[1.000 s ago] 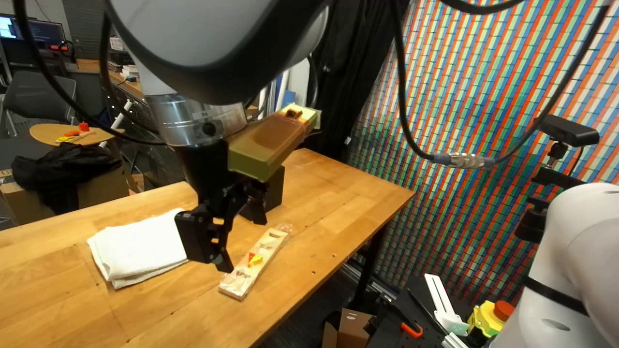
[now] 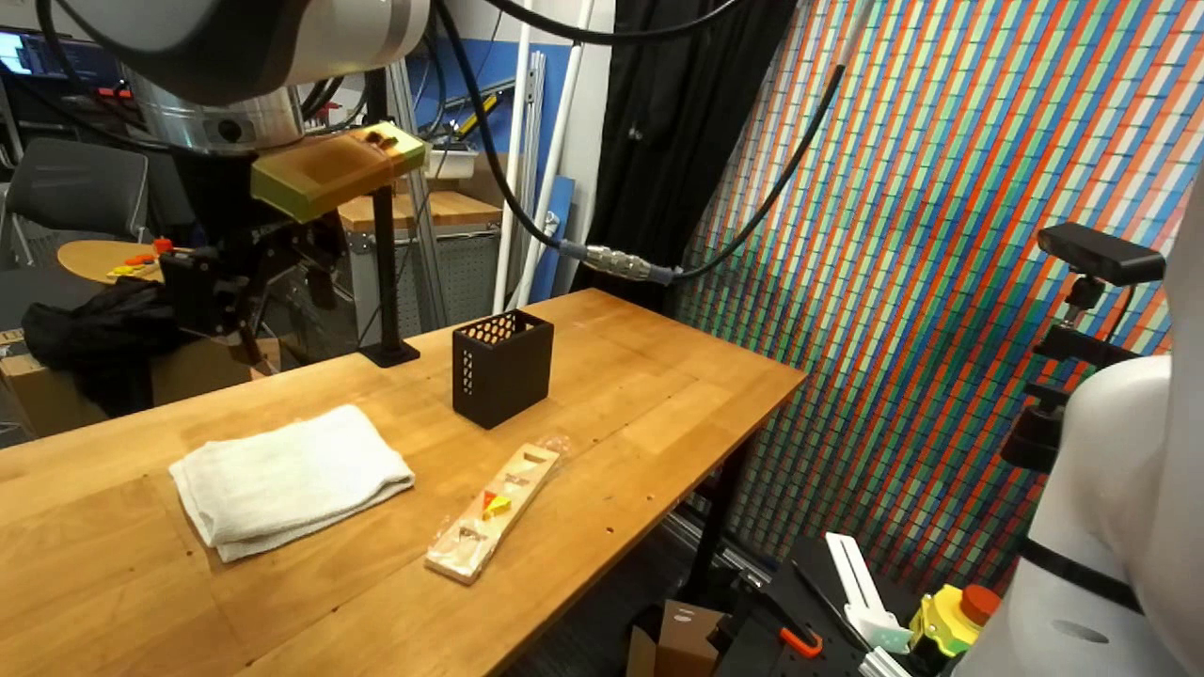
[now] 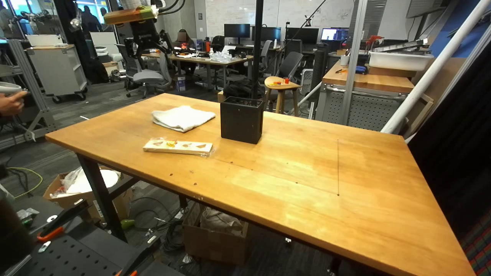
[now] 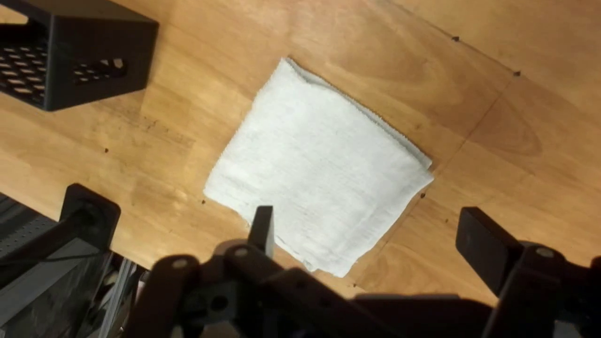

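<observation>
A white cloth [image 4: 321,169], folded to a rough square, lies flat on the wooden table. My gripper stands open above the table, its two black fingers wide apart with nothing between them; one fingertip overlaps the cloth's near edge in the wrist view. In exterior view 1 the gripper [image 2: 265,293] hangs high at the back left, well clear of the tabletop. A long wooden block [image 2: 497,510] with cut-outs and red and yellow pieces, in clear wrap, rests near the front edge. Upright behind it is a black perforated box [image 2: 502,369].
The tabletop [image 3: 368,184] is bare on the black box's far side from the cloth. At the back edge a black post [image 2: 387,282] rises from a base plate, close to the arm. Cables hang from the arm.
My arm has risen and moved back and left, away from above the wooden block. The black box and the cloth's right end are now uncovered. Cloth and block have not moved.
</observation>
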